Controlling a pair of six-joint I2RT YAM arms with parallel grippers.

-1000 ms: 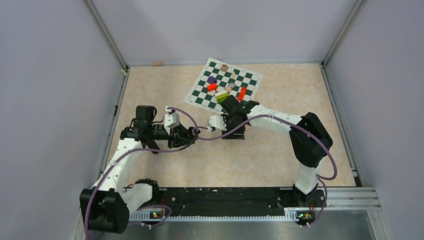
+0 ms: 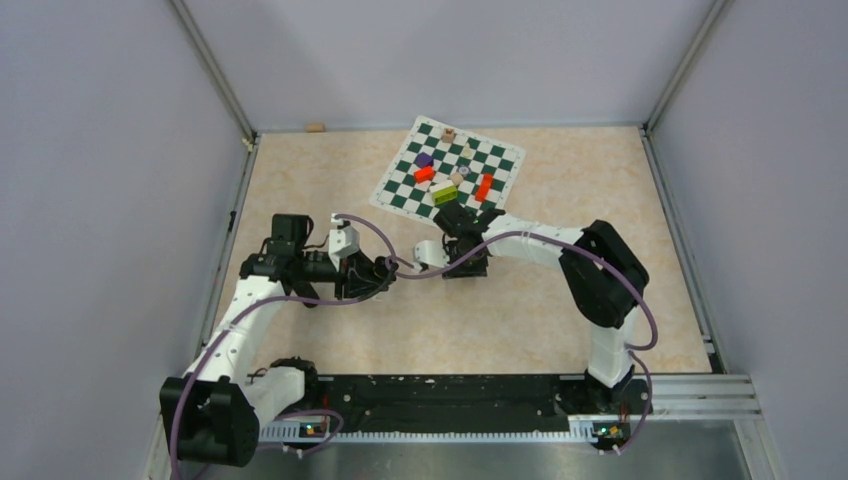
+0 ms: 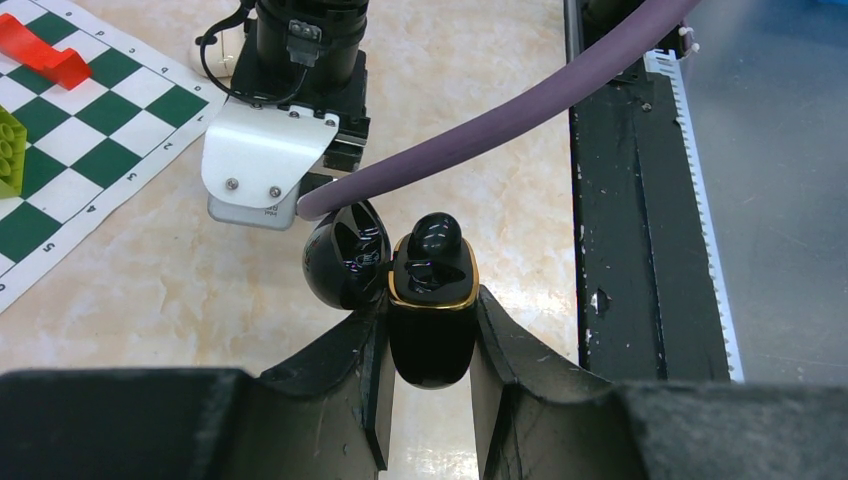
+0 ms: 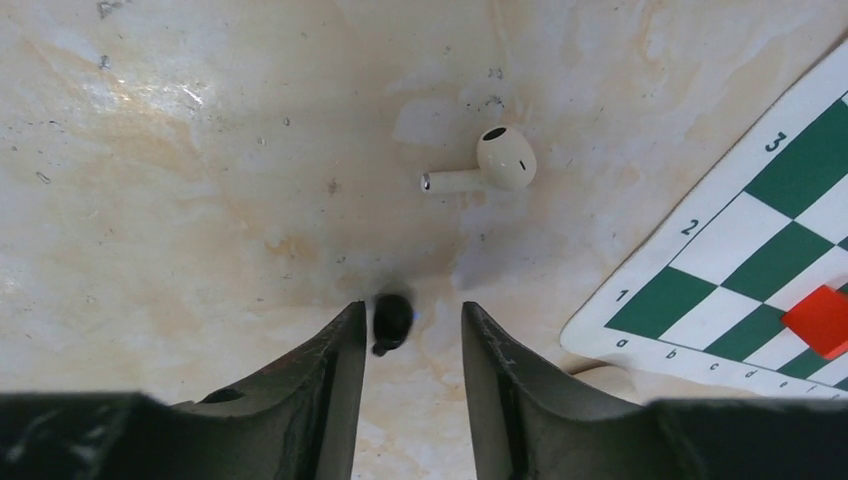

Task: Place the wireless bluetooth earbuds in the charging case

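Note:
My left gripper is shut on the black, gold-rimmed charging case (image 3: 433,330), whose lid (image 3: 340,260) stands open. In the right wrist view, my right gripper points down at the table with its fingers apart. A small blurred black object (image 4: 392,318) shows between them, apparently untouched; I cannot tell what it is. A white earbud (image 4: 500,160) lies on the table above the fingertips in that view, beside the checkered board.
The checkered board (image 2: 395,195) with coloured blocks lies at the back middle. Purple cables (image 3: 500,110) arch over both arms. The front middle of the table (image 2: 470,330) is clear.
My right arm has shifted slightly left and toward the front in the top view. The left arm and the case it holds are almost unchanged.

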